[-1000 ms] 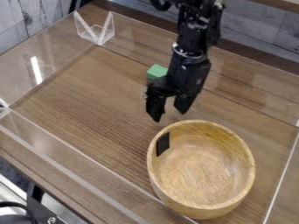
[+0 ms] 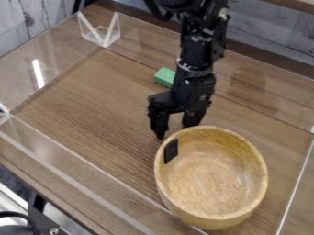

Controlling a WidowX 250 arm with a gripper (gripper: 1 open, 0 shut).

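The black arm reaches down from the top centre to my gripper [image 2: 174, 116], which stands open low over the wooden surface at the back edge of a large tan oval bowl [image 2: 211, 184]. Nothing lies between the dark fingers. A small green object [image 2: 164, 77] lies behind the arm, to its left. A dark shape [image 2: 171, 150] shows at the bowl's inner left side; what it is I cannot tell.
A clear plastic V-shaped holder [image 2: 101, 28] stands at the back left. The wooden surface [image 2: 73, 119] is clear to the left, with raised edges around it.
My gripper has moved down toward the bowl and slightly left over the last second. The bowl and green object are where they were.
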